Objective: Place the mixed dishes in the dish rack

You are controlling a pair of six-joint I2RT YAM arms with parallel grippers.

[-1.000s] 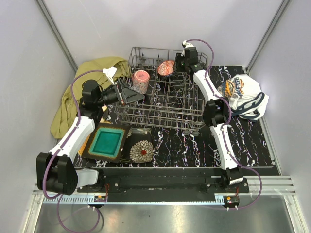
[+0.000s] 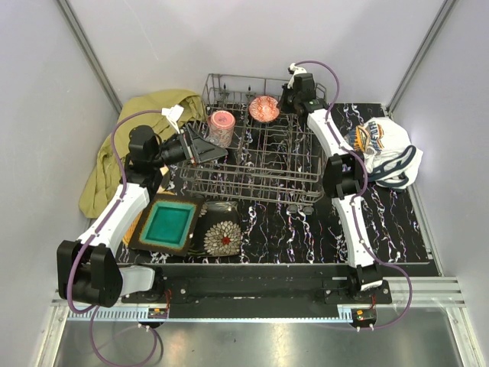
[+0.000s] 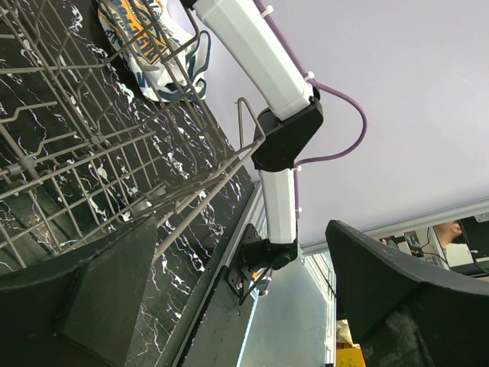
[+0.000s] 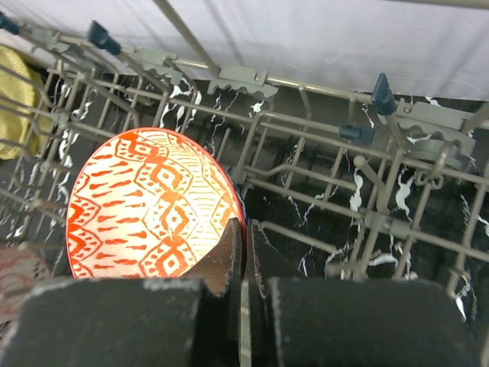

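Observation:
A red-and-white patterned bowl (image 2: 264, 108) is in the back part of the wire dish rack (image 2: 263, 195). In the right wrist view, the rim of this bowl (image 4: 153, 206) runs between the closed fingertips of my right gripper, which is shut on it. Whether the bowl touches the wires below cannot be told. My left gripper (image 2: 208, 156) is open and empty over the rack's left side, just in front of a pink-based patterned cup (image 2: 221, 130) in the rack. Outside the rack, at front left, lie a square teal plate (image 2: 166, 224) and a dark plate with a flower (image 2: 223, 238).
An olive cloth (image 2: 103, 180) is bunched left of the rack, and a white striped cloth (image 2: 393, 157) lies to its right. The rack's middle and right wires look empty. Dark marble counter (image 2: 279, 233) is clear in front of the rack.
My right gripper and the bowl have shifted slightly to the right together, and the bowl's face has turned a little more toward the top camera. My left arm stays still.

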